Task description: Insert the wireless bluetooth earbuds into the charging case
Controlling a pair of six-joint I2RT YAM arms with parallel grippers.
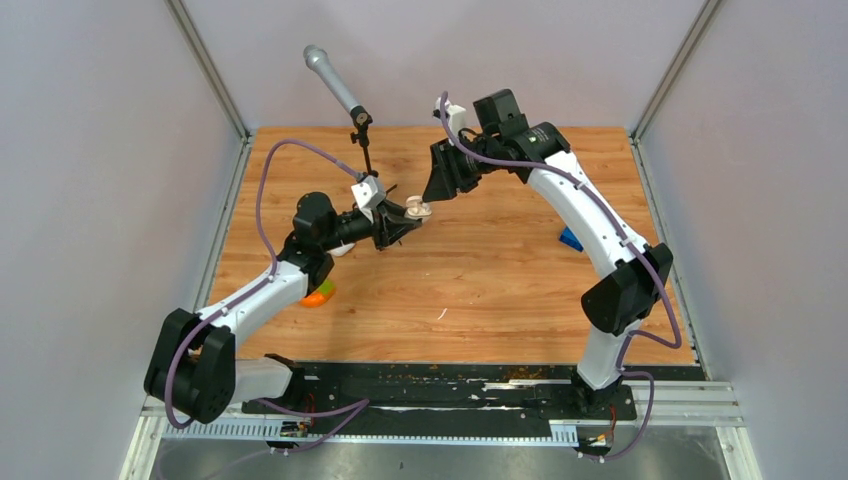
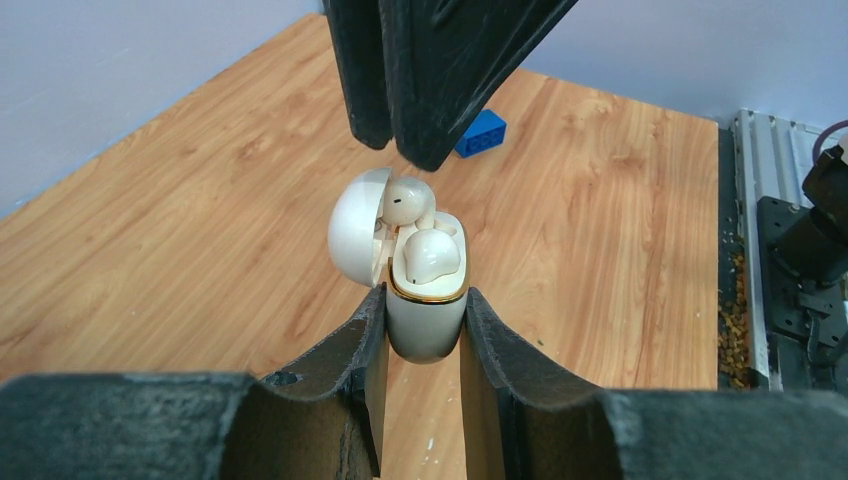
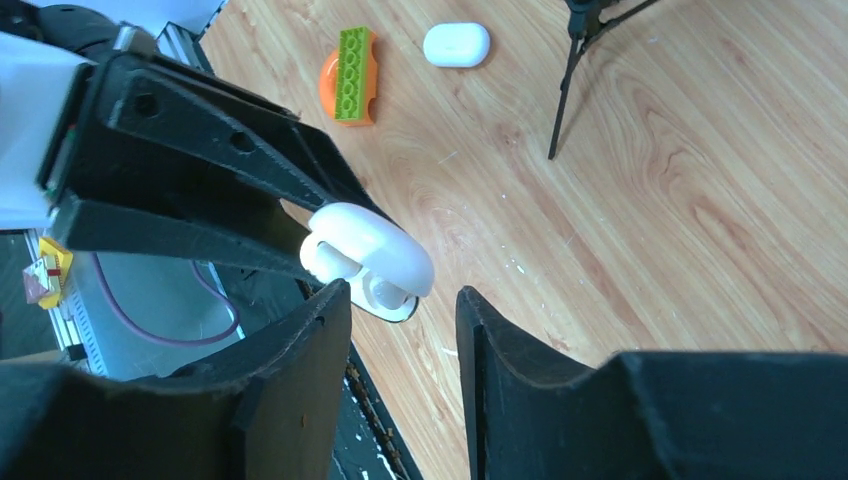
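Observation:
A white charging case [image 2: 425, 330] is held up off the table, my left gripper [image 1: 410, 222] shut on its body. Its rounded lid [image 2: 352, 228] stands open. Two white earbuds show at the case: one earbud [image 2: 432, 255] sits toward the near end, the other earbud [image 2: 406, 200] beside the lid. How deep they sit cannot be told. Close to the case, my right gripper is open with nothing held; its dark fingers [image 2: 425, 90] hang just above the case in the left wrist view. From the right wrist side, the lid [image 3: 375, 245] partly covers the earbuds.
On the table lie a white rounded object [image 3: 456, 45], an orange piece with a green brick [image 3: 352, 75], and a blue brick [image 1: 570, 239] at the right. A thin black stand [image 1: 366, 150] rises behind the left gripper. The table's middle is clear.

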